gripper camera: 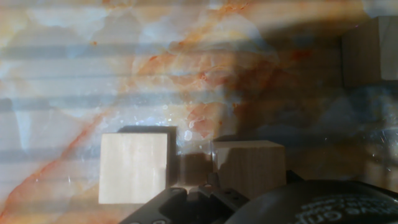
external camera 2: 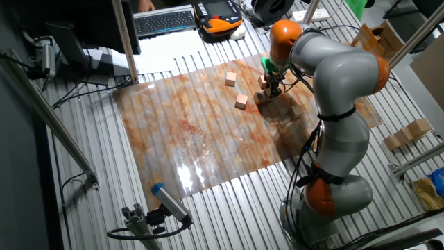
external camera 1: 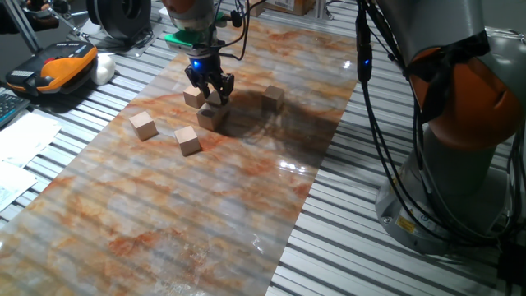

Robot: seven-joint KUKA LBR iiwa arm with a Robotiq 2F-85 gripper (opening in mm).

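Note:
My gripper [external camera 1: 214, 95] is low over a cluster of plain wooden blocks at the far side of the marbled sheet. One block [external camera 1: 194, 97] sits just left of it and another block [external camera 1: 212, 116] just in front. Brown wood shows close to the fingers in exterior view 1, partly covered by them. In the wrist view, a pale block [gripper camera: 133, 168] and a shaded block [gripper camera: 250, 167] lie on either side of the fingertips. The fingertips are cut off and dark at the bottom edge, so their spacing and any grip on wood are unclear.
Two loose blocks lie nearer the front left, one block [external camera 1: 142, 125] and one block [external camera 1: 187, 141]. Right of the gripper stands a separate block [external camera 1: 273, 99]. The front of the marbled sheet [external camera 1: 164, 222] is clear. An orange teach pendant [external camera 1: 62, 70] rests beyond its left edge.

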